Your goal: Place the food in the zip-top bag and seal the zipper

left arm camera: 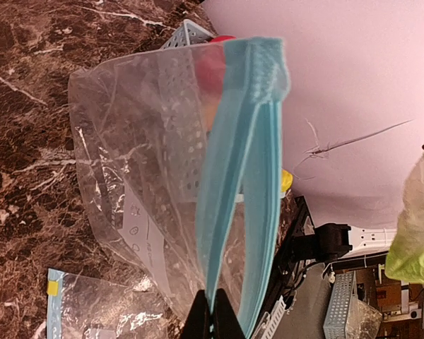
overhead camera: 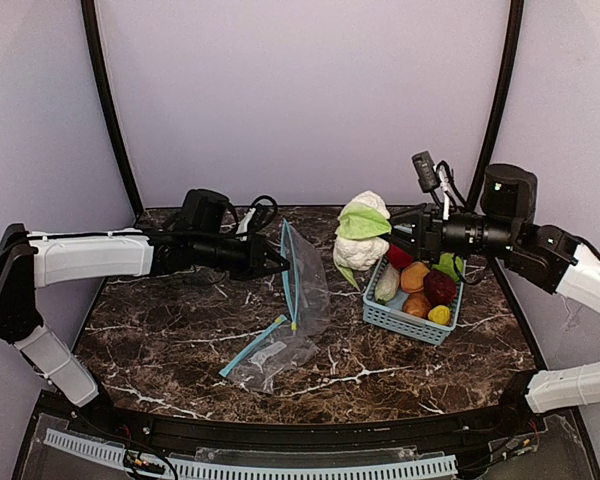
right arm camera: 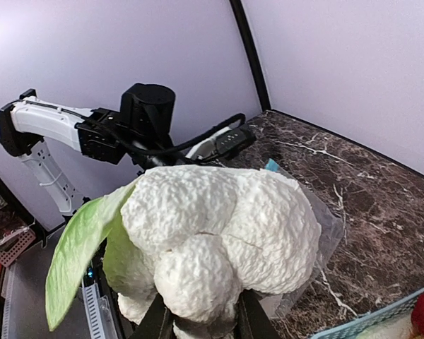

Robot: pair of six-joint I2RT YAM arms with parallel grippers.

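Observation:
A clear zip bag with a blue zipper strip (left arm camera: 230, 141) hangs from my left gripper, which is shut on the strip's edge. Its mouth shows a gap between the two blue strips in the left wrist view. In the top view, the held bag (overhead camera: 312, 285) stands right of the left gripper (overhead camera: 283, 262). My right gripper is shut on a white cauliflower (right arm camera: 219, 236) with pale green leaves. From above, the cauliflower (overhead camera: 363, 235) is raised between the bag and the basket, apart from the bag.
The light blue basket (overhead camera: 405, 322) on the right holds several fruits and vegetables, among them a dark red one (overhead camera: 439, 288) and a yellow one (overhead camera: 439, 314). A second zip bag (overhead camera: 265, 362) lies flat at front centre. The far left part of the marble table is clear.

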